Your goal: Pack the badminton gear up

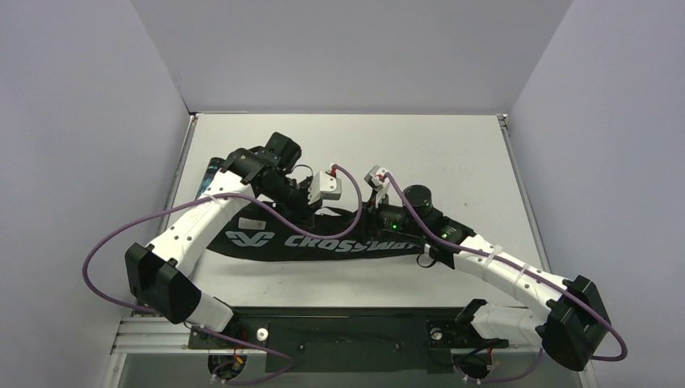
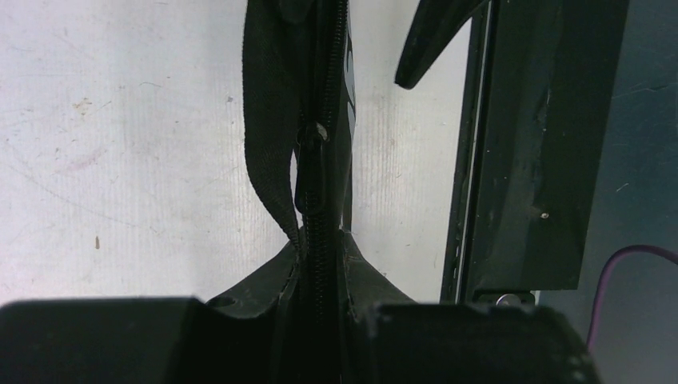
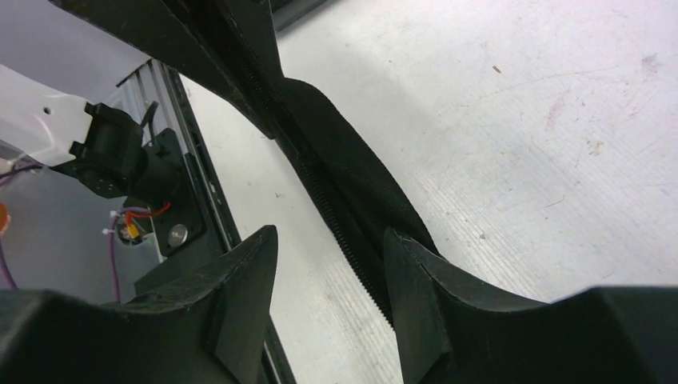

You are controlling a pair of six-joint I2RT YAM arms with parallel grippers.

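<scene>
A long black racket bag with pale "CROSSWAY"-like lettering lies across the table, partly covered by both arms. My left gripper is shut on the zipped edge of this bag, and a zipper slider with its dark pull tab shows just beyond the fingertips. Over the bag's right part stands my right gripper, its fingers apart. In the right wrist view the bag's zipped edge runs down from the left gripper and passes behind one right finger; nothing is clamped there.
The white table is bare behind the bag and along its front strip. A dark rail borders the front. Grey walls enclose the sides and back. The two grippers stand close together, with purple cables looping over the arms.
</scene>
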